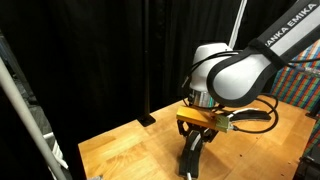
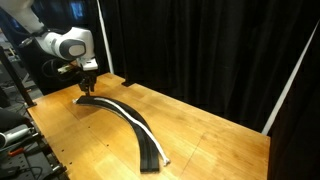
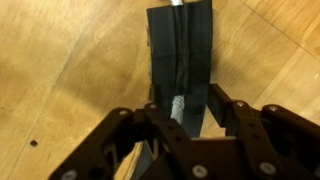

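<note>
A curved black strip (image 2: 146,148) lies on the wooden table, with a thin white cord (image 2: 122,113) running along it. In exterior view 2 the cord's near end pokes out past the strip's end. My gripper (image 1: 195,130) is over the strip (image 1: 190,160), hiding part of it. From the wrist, my gripper has its fingers apart on either side of the strip (image 3: 180,50). White shows at the strip's top end and again as a short white piece (image 3: 178,108) between the fingertips. Whether the fingers touch the strip cannot be told.
The wooden table (image 1: 120,150) is bare to the left of the strip. Black curtains (image 2: 200,50) hang behind it. A black cable (image 1: 255,127) loops beside the arm.
</note>
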